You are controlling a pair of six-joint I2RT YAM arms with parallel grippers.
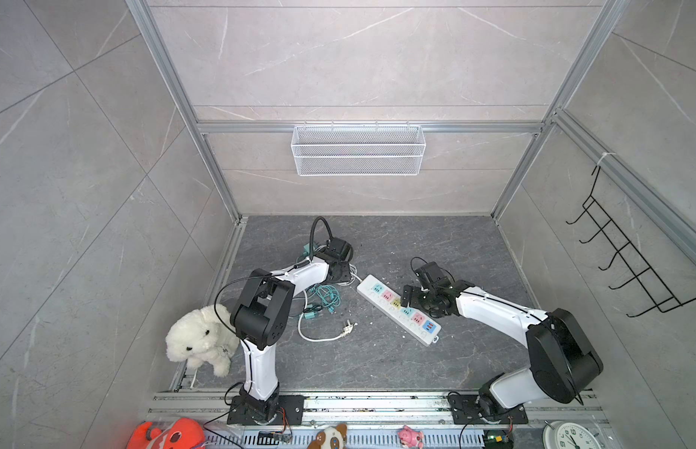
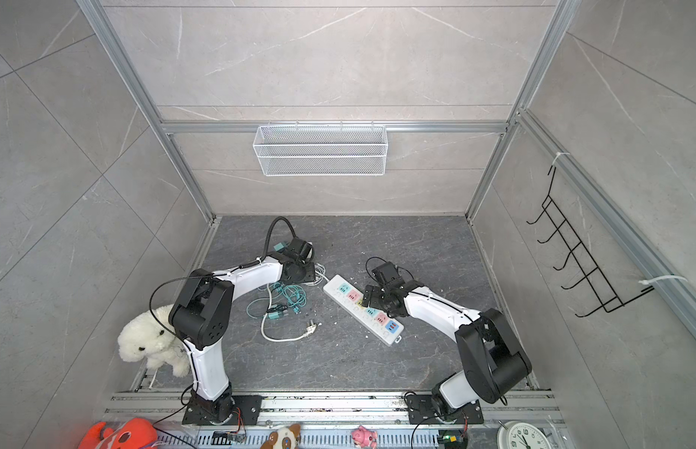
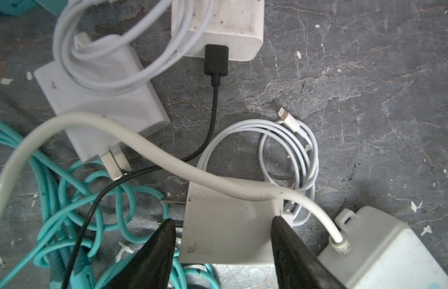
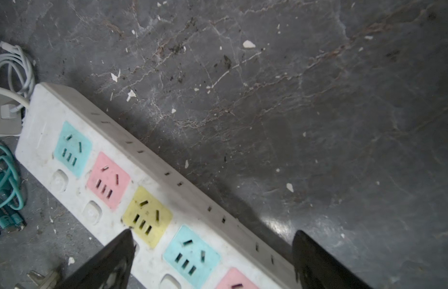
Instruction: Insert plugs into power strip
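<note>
The white power strip [image 4: 74, 120] lies diagonally at table centre, with coloured socket faces. My right gripper is open above its middle, nothing between its fingers. Among the chargers and cables left of the strip, my left gripper is part open directly over a white charger [image 3: 224, 221], whose prongs point left. Another white adapter [image 3: 103, 106] with prongs, a third charger [image 3: 228, 24] with a black cable, and teal cables [image 3: 50, 202] lie around it. A white plug [image 1: 349, 327] on a thick cord lies below the strip's left part.
A white plush dog [image 1: 198, 336] sits at the left edge. A white wire basket [image 1: 357, 149] hangs on the back wall, a black hook rack [image 1: 617, 247] on the right. The table's back and right parts are mostly clear.
</note>
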